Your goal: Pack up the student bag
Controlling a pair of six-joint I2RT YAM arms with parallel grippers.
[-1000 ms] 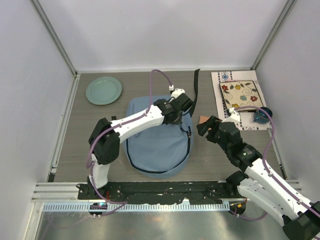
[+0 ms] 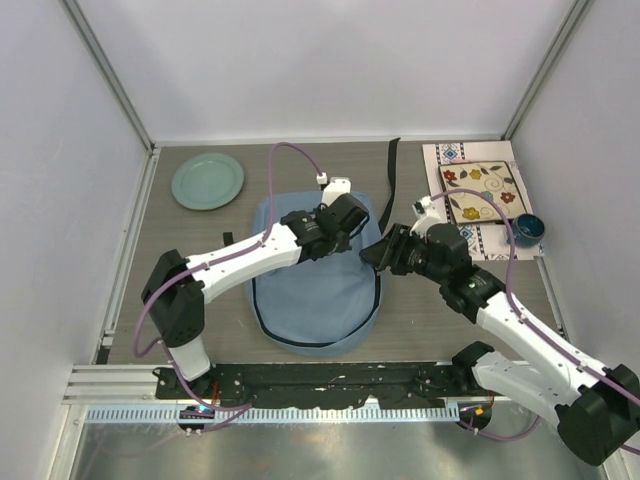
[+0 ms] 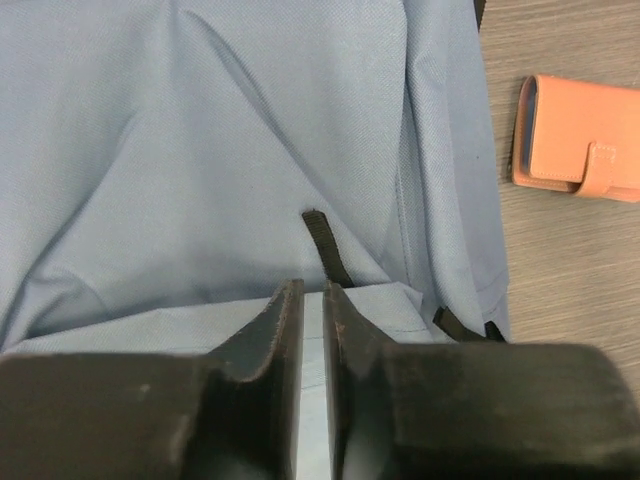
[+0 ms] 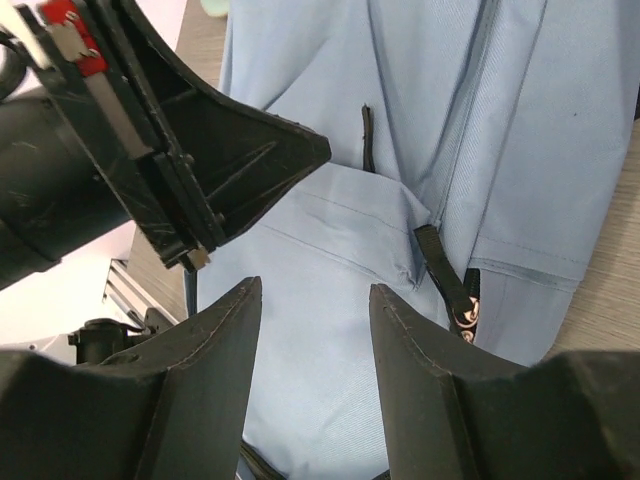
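A blue-grey bag point(image 2: 310, 305) lies flat on the table, edged by a curved dark zipper line. Over its upper part hangs my left gripper point(image 2: 346, 245); in the left wrist view its fingers have a narrow gap with only bag fabric behind. My right gripper point(image 2: 368, 260) is at the bag's right edge, its fingers apart and empty in the right wrist view. Below them a black pull tab point(image 4: 447, 278) sticks out by a fabric fold. A second short black tab point(image 3: 326, 245) lies further up the cloth. An orange wallet point(image 3: 590, 135) lies right of the bag.
A green plate point(image 2: 207, 181) sits at the back left. At the back right are a flowered folder point(image 2: 482, 192) on a patterned mat point(image 2: 438, 160) and a dark blue cup point(image 2: 528, 230). A black strap point(image 2: 391, 185) extends behind the bag. Right-front table is clear.
My left gripper has drifted left over the bag. The right gripper has moved left from beside the wallet to the bag's edge, now covering the wallet in the top view.
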